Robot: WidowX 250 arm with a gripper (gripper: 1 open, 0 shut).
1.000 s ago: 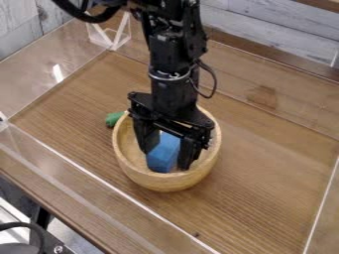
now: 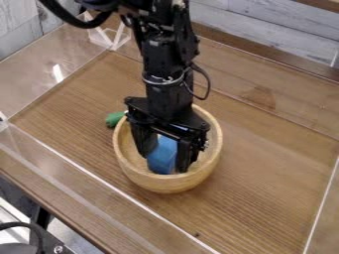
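A tan wooden bowl [image 2: 175,183] stands near the middle of the table, with a blue object [image 2: 163,157] inside it. My black gripper [image 2: 166,140] reaches down into the bowl, its two fingers spread around the upper part of the blue object. Whether they touch it cannot be told. A small green object [image 2: 114,119] lies just outside the bowl at its upper left, partly behind the bowl.
The wooden table [image 2: 252,198] is clear to the right and in the front left. A raised edge runs along the back, and cables lie beyond the left edge.
The gripper has shifted only slightly over the bowl. The bowl, blue object and green object look nearly unchanged.
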